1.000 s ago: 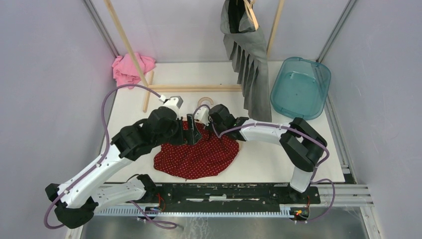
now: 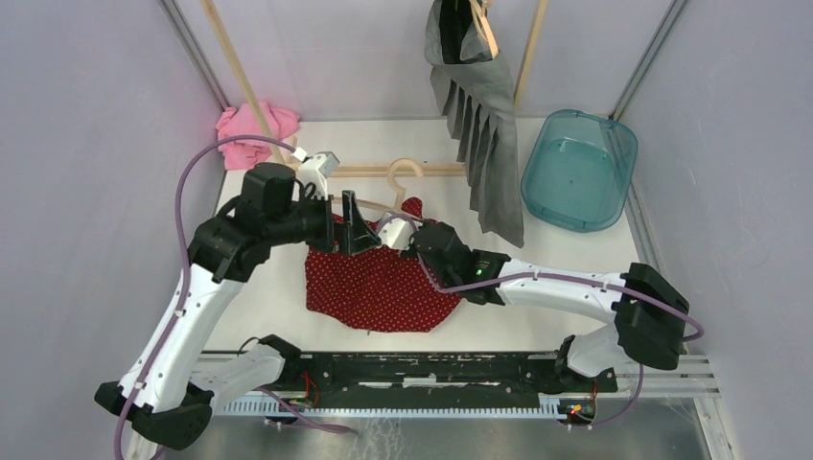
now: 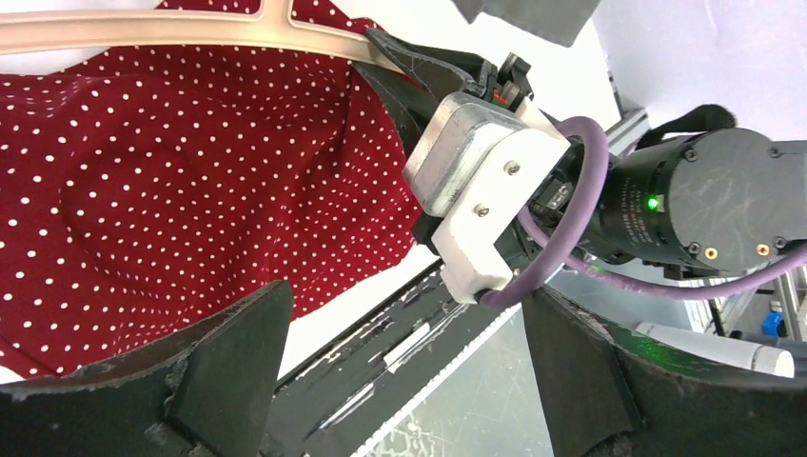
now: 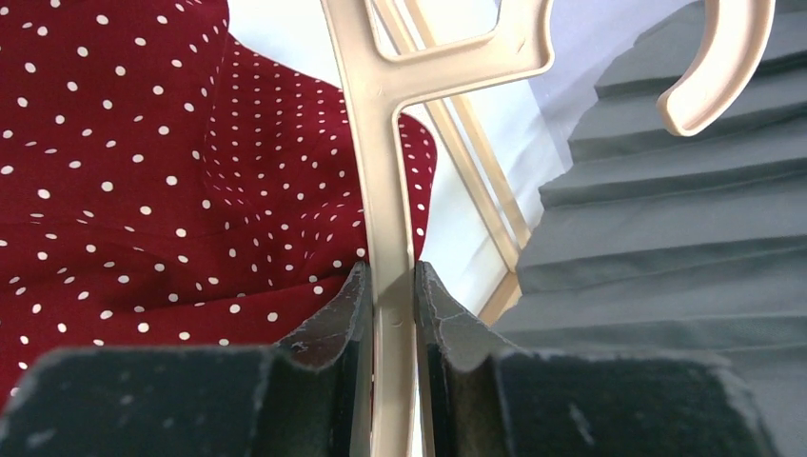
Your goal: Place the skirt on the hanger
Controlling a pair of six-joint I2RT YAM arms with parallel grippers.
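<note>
A dark red skirt with white dots (image 2: 379,297) hangs spread over the white table. The beige hanger (image 2: 404,171) has its hook pointing to the back, its bar lying over the skirt's upper edge. In the right wrist view the hanger arm (image 4: 383,181) runs between the fingertips of my right gripper, which press against both its sides. The left wrist view shows the same right gripper at the end of the hanger bar (image 3: 171,29). My left gripper (image 2: 359,228) stands open above the skirt, nothing between its fingers. How the waistband sits at the right end is hidden.
A grey pleated garment (image 2: 494,153) hangs from the wooden rack at the back. The teal bin (image 2: 580,213) stands at the right, and pink cloth (image 2: 254,129) lies at the back left. Bare table (image 2: 566,264) shows at the front right.
Hanger and skirt have been lifted up along with my right gripper, and more of the hook shows. My left gripper has moved back and slightly left.
</note>
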